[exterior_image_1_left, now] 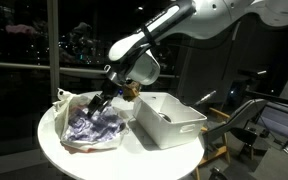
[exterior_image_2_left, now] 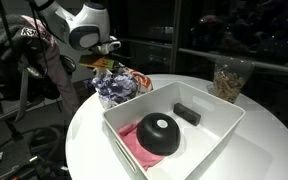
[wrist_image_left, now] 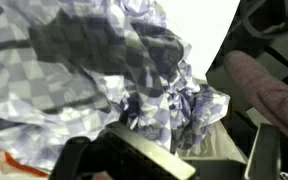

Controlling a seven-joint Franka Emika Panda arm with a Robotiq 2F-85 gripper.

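A crumpled lilac-and-white checked cloth (exterior_image_1_left: 96, 128) lies in an open pale bag (exterior_image_1_left: 66, 101) at the left of the round white table. In the wrist view the cloth (wrist_image_left: 124, 60) fills the upper left, creased and partly shadowed, and an orange-edged strip shows at lower left. My gripper (exterior_image_1_left: 104, 100) is above the bag and cloth, tilted down toward them. Its dark fingers stand apart along the bottom of the wrist view, with nothing visibly held between them. Whether a fingertip touches the cloth is hard to tell.
A large white box (exterior_image_2_left: 204, 125) stands beside the bag, holding a round black object (exterior_image_2_left: 159, 133), a pink cloth (exterior_image_2_left: 131, 143) and a small dark block (exterior_image_2_left: 187, 114). A clear container (exterior_image_2_left: 228, 77) stands behind it. The table's front (exterior_image_1_left: 134, 165) is bare.
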